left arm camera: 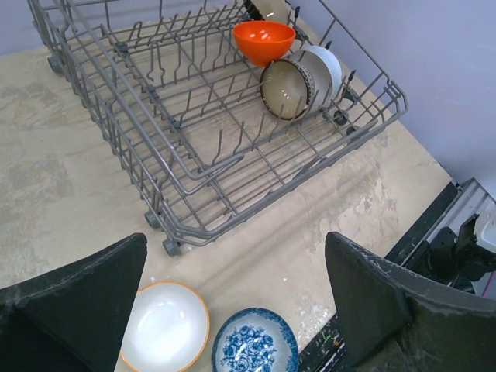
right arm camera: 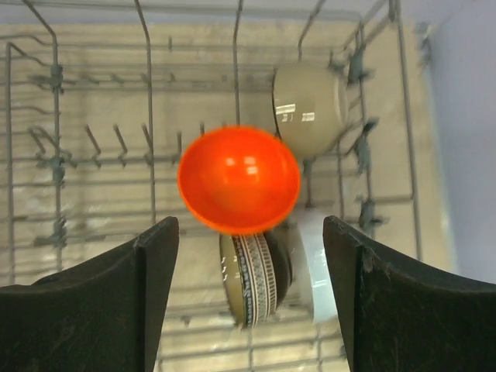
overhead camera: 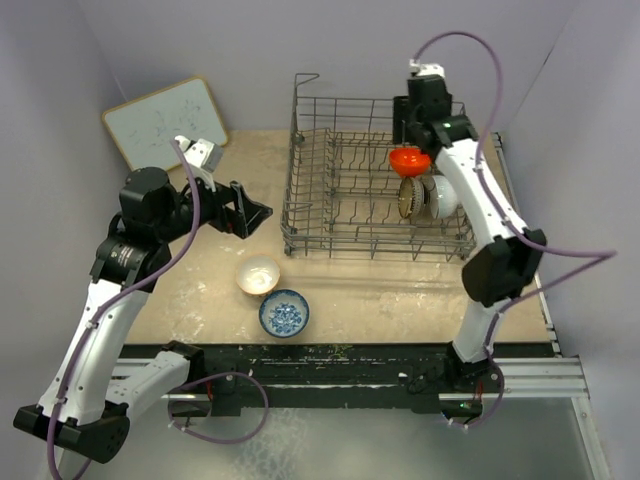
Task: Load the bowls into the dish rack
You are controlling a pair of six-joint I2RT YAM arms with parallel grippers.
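The wire dish rack holds an orange bowl, a patterned beige bowl, a white bowl and, behind these, another beige bowl. On the counter left-front of the rack lie a cream bowl and a blue-patterned bowl. My left gripper is open and empty, above the counter left of the rack. My right gripper is open over the rack's back right, above the orange bowl, with nothing between its fingers.
A white board lies at the back left. Grey walls stand behind and at both sides. The counter in front of the rack is clear at the right.
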